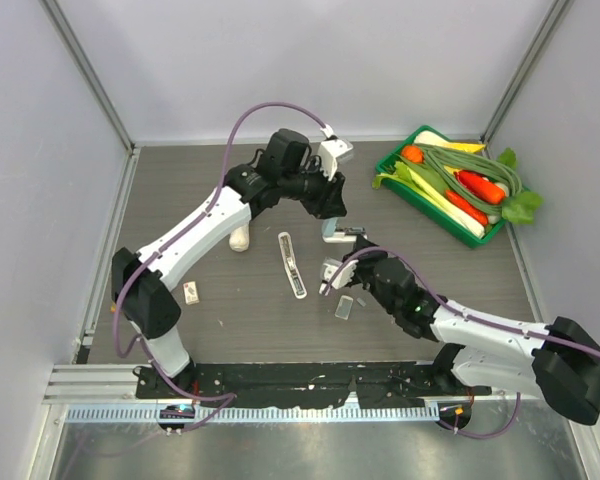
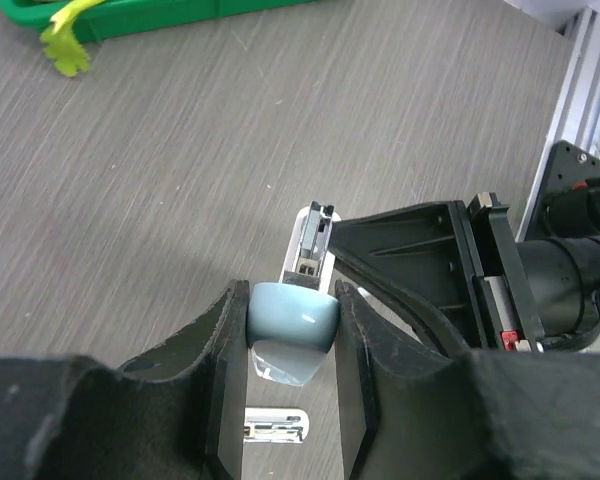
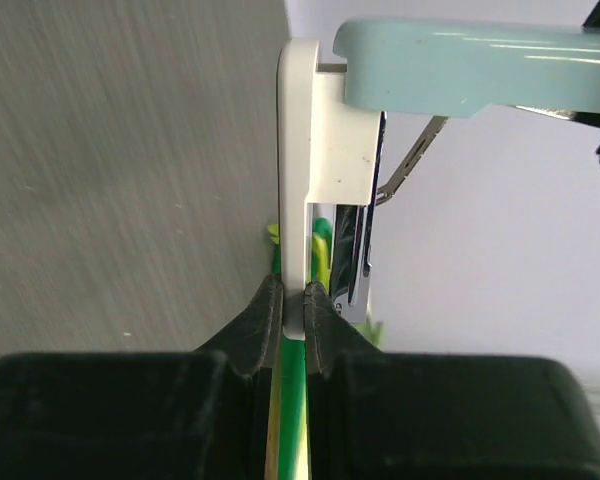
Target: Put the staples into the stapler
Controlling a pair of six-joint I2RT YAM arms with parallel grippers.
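The stapler, with a pale blue handle [image 3: 460,65] and a white base [image 3: 296,180], is held above the table. My left gripper is shut on its blue handle end. The metal magazine [image 2: 312,240] shows in the left wrist view, the stapler being opened up. My right gripper is at the far end of the white base, a fingertip against each side; whether it grips firmly does not show. A flat translucent piece [image 1: 344,307] and a tiny bit [image 1: 360,302] lie on the table; I cannot tell if they are staples.
A second white stapler, opened out [image 1: 292,265], lies left of the held one. A green basket of vegetables [image 1: 464,232] fills the back right. Near my left arm are a white object [image 1: 239,237] and a small card [image 1: 190,292]. The table's right front is partly under my right arm.
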